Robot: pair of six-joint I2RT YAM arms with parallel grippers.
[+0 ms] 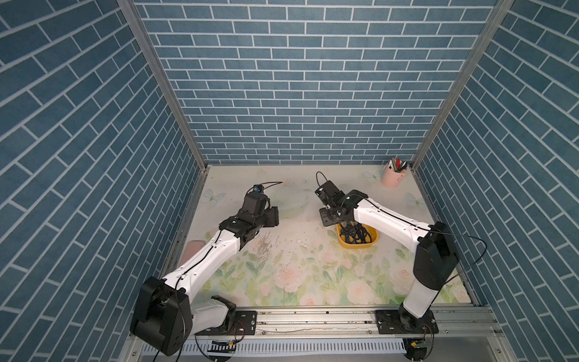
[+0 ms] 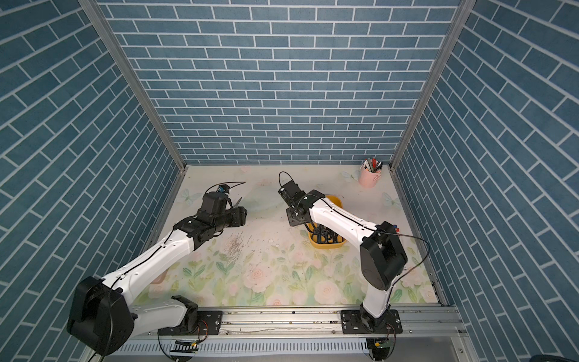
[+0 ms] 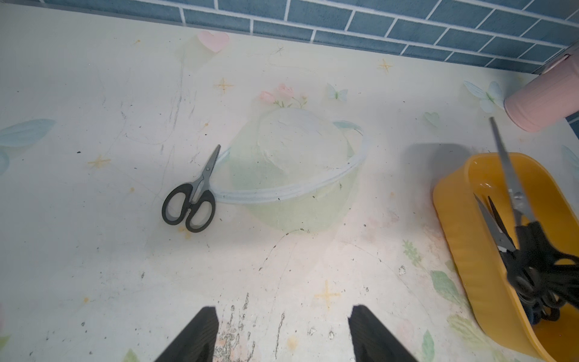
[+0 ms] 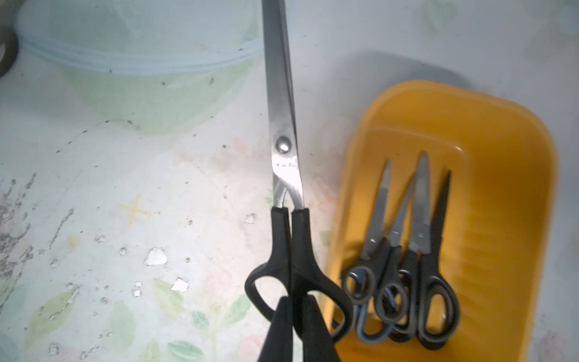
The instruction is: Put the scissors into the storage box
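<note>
My right gripper is shut on a pair of black-handled scissors (image 4: 281,108), held by the handles above the left edge of the yellow storage box (image 4: 518,181). Several scissors (image 4: 422,205) lie inside the box. In the left wrist view another pair of scissors (image 3: 205,178) lies on the table, left of the box. My left gripper hangs open above the table at the left, with nothing between its fingers.
A pink pen cup (image 1: 392,177) stands at the back right corner. The table (image 1: 289,265) is clear in front and at the back middle. A pink object (image 1: 193,249) lies at the left edge.
</note>
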